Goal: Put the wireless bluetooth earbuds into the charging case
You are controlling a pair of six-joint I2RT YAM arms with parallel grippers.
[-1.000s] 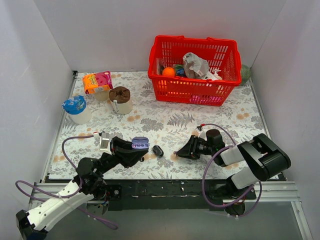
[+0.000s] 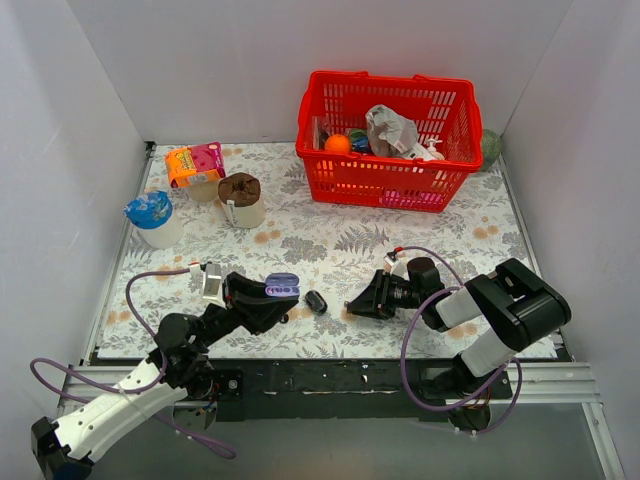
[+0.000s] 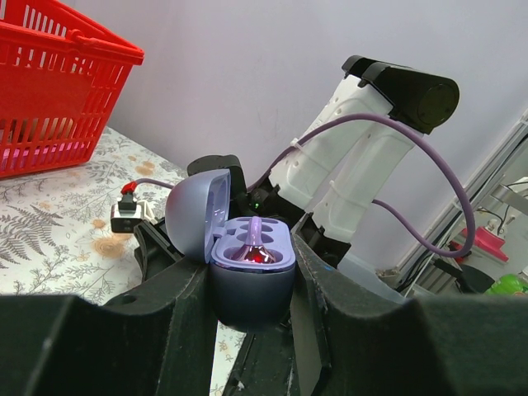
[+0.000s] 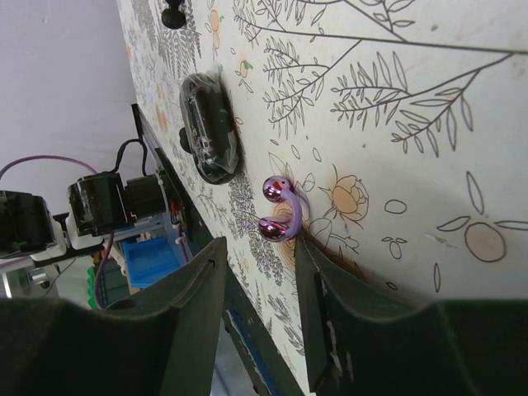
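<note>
In the left wrist view my left gripper is shut on the purple charging case (image 3: 254, 289), whose lid (image 3: 194, 214) stands open. One earbud with a lilac stem (image 3: 254, 231) and a shiny red part sits in the case's tray. In the right wrist view another earbud (image 4: 290, 213), lilac with shiny purple-red ends, lies on the patterned tablecloth. My right gripper is part open and low over the cloth, its fingertips close to that earbud. Nothing is between them; whether the right-hand finger touches the earbud, I cannot tell.
A dark, wrapped oblong object (image 2: 316, 302) lies on the cloth between the two grippers. At the back stands a red basket (image 2: 390, 180) of mixed items. Several containers, including a blue-topped tub (image 2: 152, 215), stand back left. The middle of the table is otherwise clear.
My right gripper has shifted slightly left in the top view, towards the earbud on the cloth. The left gripper and case have barely moved.
</note>
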